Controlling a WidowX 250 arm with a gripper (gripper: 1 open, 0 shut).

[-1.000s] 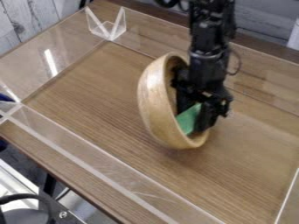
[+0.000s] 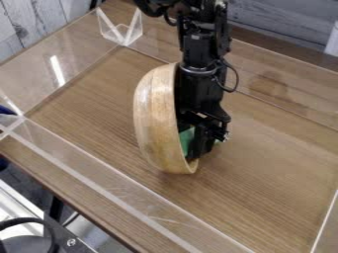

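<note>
A light wooden bowl (image 2: 156, 117) stands tipped on its side near the middle of the camera view, its rim upright. A green thing (image 2: 187, 135) shows inside it, mostly hidden by the black gripper (image 2: 199, 138) reaching down from the top. The gripper is shut on the bowl at its right side; the fingertips are partly hidden.
The brown tabletop (image 2: 264, 188) is clear to the right and left. Clear plastic edging runs along the table's sides, with a clear triangular holder (image 2: 119, 27) at the top left. Dark cables lie at the bottom left.
The gripper and bowl have moved left from where they were a second ago.
</note>
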